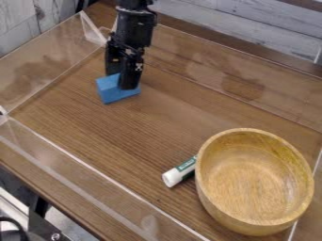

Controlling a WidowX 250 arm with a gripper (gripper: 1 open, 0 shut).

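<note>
My black gripper (pixel 123 68) reaches down from the top of the camera view, open, its fingers over and around the upper part of a blue block (pixel 119 92) on the wooden table. The fingers partly hide the block's top and back; whether they touch it is hard to tell.
A large yellow bowl (pixel 251 207) stands at the front right, with a white and green cylinder (pixel 179 172) lying beside it on its left. The wooden table (pixel 138 136) is clear across the middle and right rear. Pale walls edge the table at the back and left.
</note>
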